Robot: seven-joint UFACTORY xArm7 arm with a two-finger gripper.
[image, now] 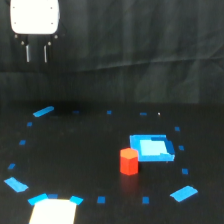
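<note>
The white gripper (pixel 36 54) hangs high at the upper left, clear of the table, with its two thin fingers apart and nothing visible between them. A red hexagonal block (pixel 129 166) stands on the dark table just in front of a blue tray (pixel 166 157), which has a white piece (pixel 150 147) inside. A pale square object (pixel 52 212) lies at the front left, cut off by the bottom edge.
Blue tape marks are scattered around the black table (pixel 85 150). The middle and left of the table are mostly clear. A dark curtain hangs behind.
</note>
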